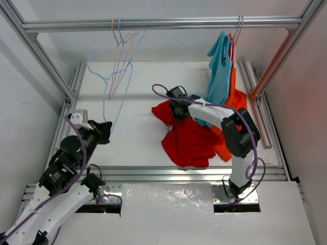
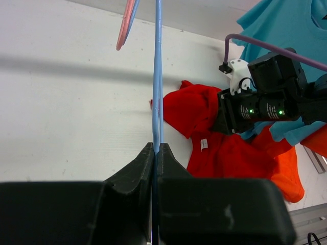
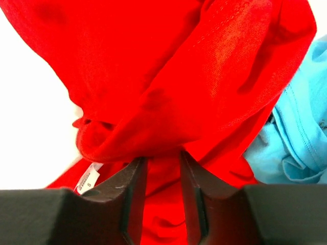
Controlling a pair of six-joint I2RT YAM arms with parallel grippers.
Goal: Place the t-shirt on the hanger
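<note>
The red t-shirt [image 1: 189, 143] lies crumpled on the white floor of the rack, right of centre; a white tag shows on it in both wrist views. My right gripper [image 1: 179, 118] is down at the shirt's upper part. In the right wrist view the fingers of that gripper stand apart, with a raised red fold just beyond and over their tips. On the left, my left gripper [image 1: 109, 133] is shut on the thin blue hanger [image 2: 157, 87], which rises straight up from between its fingertips.
Blue and pink hangers hang bare from the metal rail [image 1: 179, 23] behind the held one. At the right, a light-blue shirt [image 1: 219, 71] and an orange garment [image 1: 236, 97] hang close to my right arm. White floor between the two grippers is clear.
</note>
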